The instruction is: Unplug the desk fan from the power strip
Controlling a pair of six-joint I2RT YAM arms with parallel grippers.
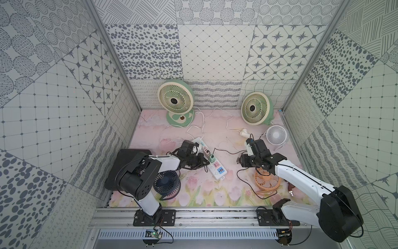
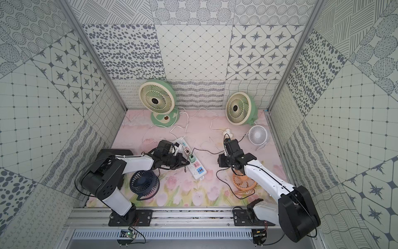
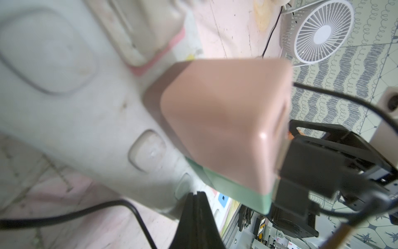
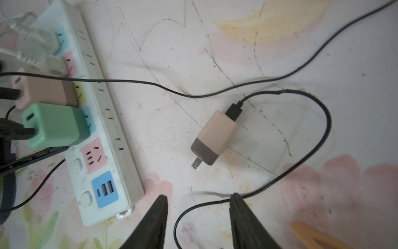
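Note:
A pink charger plug (image 4: 216, 134) with a grey end lies on the table to the right of the white power strip (image 4: 127, 178), clear of its sockets. Its prongs show, and a black cable runs out of its other end. My right gripper stands open in front of the plug, nothing between its fingers. Another pink plug (image 3: 223, 112) and a green plug (image 4: 56, 126) sit in the strip. Low beside the strip, my left gripper is shut, and no object shows between its fingertips. The orange fan (image 1: 267, 179) is partly under the right arm.
Two green fans (image 1: 175, 98) stand at the back, and a white fan (image 1: 276, 135) at the right. A dark blue fan (image 1: 166, 184) is by the left arm. A loose black cable (image 4: 194, 96) crosses the table behind the free plug. Front middle is clear.

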